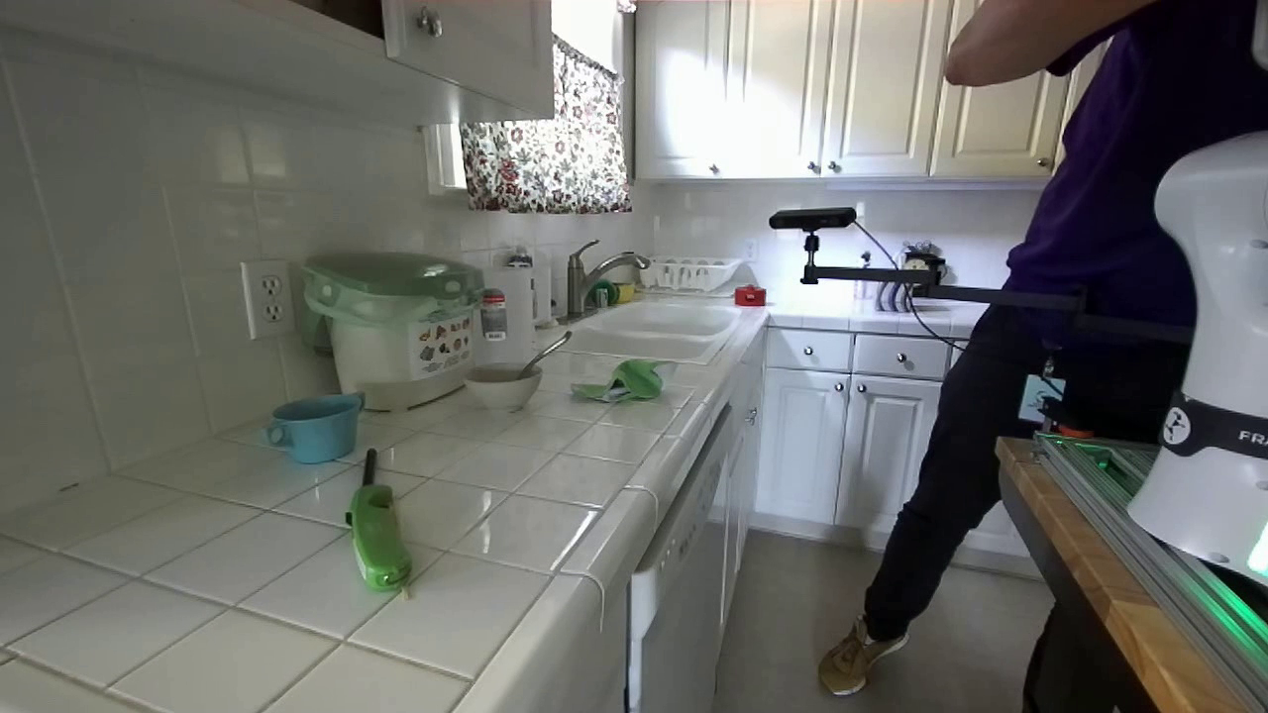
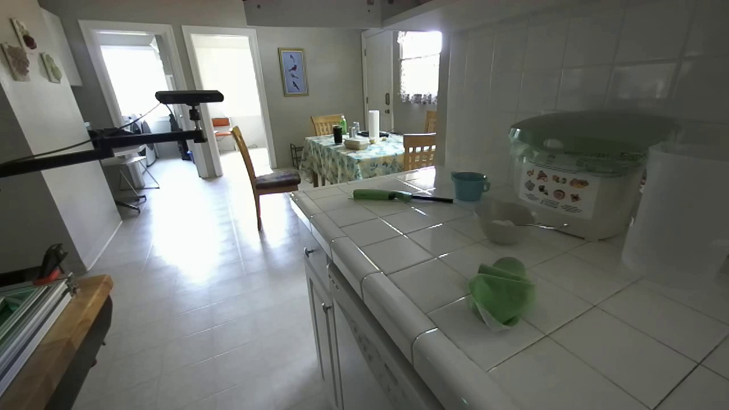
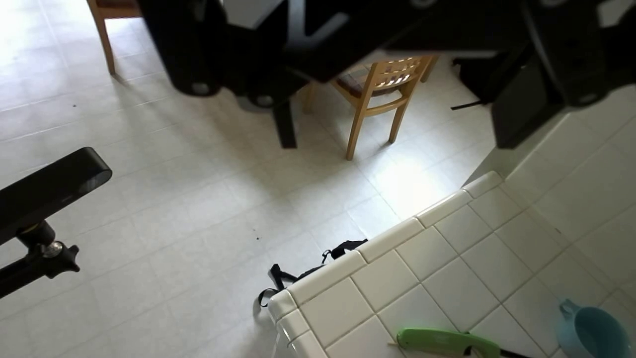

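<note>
My gripper is open, its dark fingers [image 3: 286,126] spread wide with only floor and a chair visible beyond the gap. It hangs clear of the counter; neither exterior view includes it. On the white tiles lies a green lighter [image 1: 379,539] with a black nozzle, also partly visible at the bottom of the wrist view. Close to the nozzle stands a blue cup [image 1: 316,430]. A pale bowl [image 2: 504,222] with a spoon in it sits nearer the sink, and a crumpled green cloth [image 2: 502,292] rests by the counter's front side.
A rice container with a green lid [image 1: 398,327] stands against the wall. A camera on a black bar [image 1: 880,275] juts out over the floor. One person [image 1: 1094,238] stands behind the robot base. Bare tiles [image 1: 226,642] fill the counter's near end.
</note>
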